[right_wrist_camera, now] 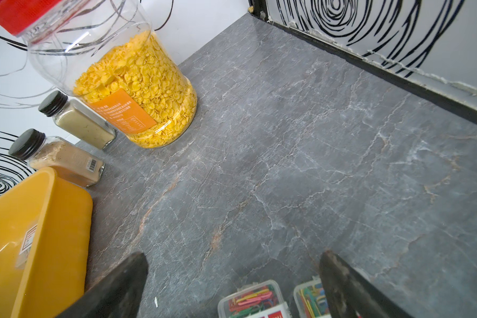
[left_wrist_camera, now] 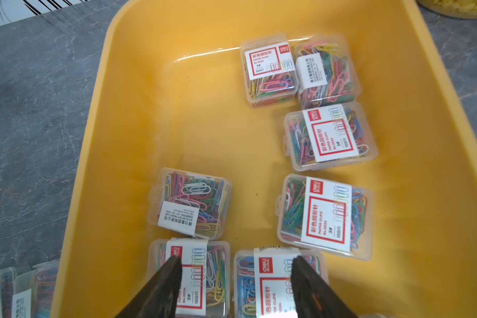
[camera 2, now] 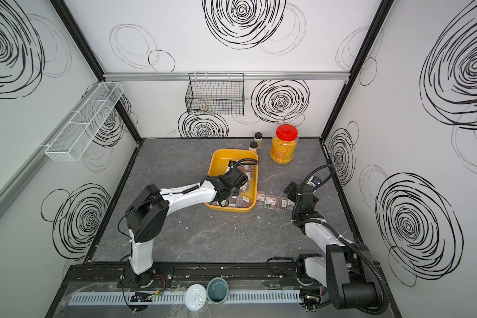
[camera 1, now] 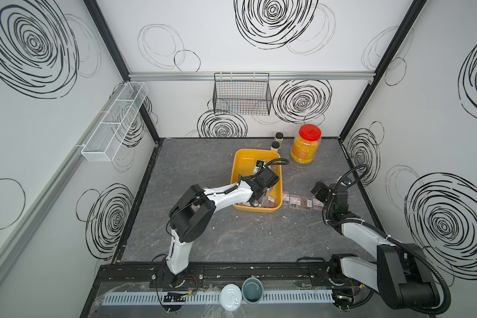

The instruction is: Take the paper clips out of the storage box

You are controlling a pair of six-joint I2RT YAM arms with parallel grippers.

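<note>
The yellow storage box (left_wrist_camera: pixel 92 137) holds several clear paper clip boxes, among them one with a white label (left_wrist_camera: pixel 328 212) near its right side and one lying askew (left_wrist_camera: pixel 193 204) to the left. Inside the box hovers my left gripper, fingers apart with nothing held; two paper clip boxes lie side by side below, the left one (left_wrist_camera: pixel 190 275) near one finger and the right one (left_wrist_camera: pixel 273 281) near the other. My right gripper is open above the table, beyond the storage box's right side. More paper clip boxes (camera 1: pixel 295 202) stand in a row on the table there.
A red-lidded jar of yellow flakes (right_wrist_camera: pixel 137 84) and two black-capped bottles, one of them nearer (right_wrist_camera: pixel 66 159), stand behind the storage box. Loose paper clip boxes (left_wrist_camera: pixel 23 291) also lie outside its left wall. Grey table (right_wrist_camera: pixel 302 159) at the back right is clear.
</note>
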